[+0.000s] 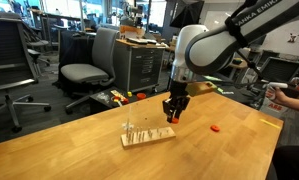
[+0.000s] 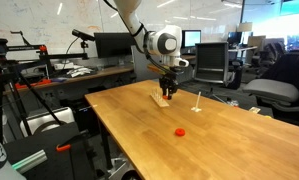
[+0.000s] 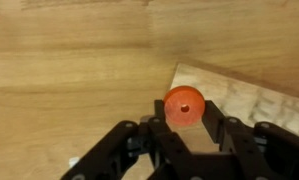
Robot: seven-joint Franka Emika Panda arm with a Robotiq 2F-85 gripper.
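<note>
My gripper (image 1: 174, 115) is shut on a small round red-orange piece (image 3: 184, 105), which has a little hole in its middle. In the wrist view the piece sits between the fingertips, above one corner of a pale wooden board (image 3: 244, 105). In exterior view 1 that board (image 1: 147, 137) lies on the table with several upright pegs, and the held piece hangs by its right end, raised off the table. A second red piece (image 1: 215, 128) lies flat on the table to the right. Exterior view 2 shows this loose piece (image 2: 180, 132) nearer the camera.
Small coloured items (image 1: 118, 97) lie near the table's back edge, behind the board. A thin upright stick (image 2: 198, 102) stands on the table. The wooden table (image 1: 69, 150) is clear on the left. Office chairs stand beyond it.
</note>
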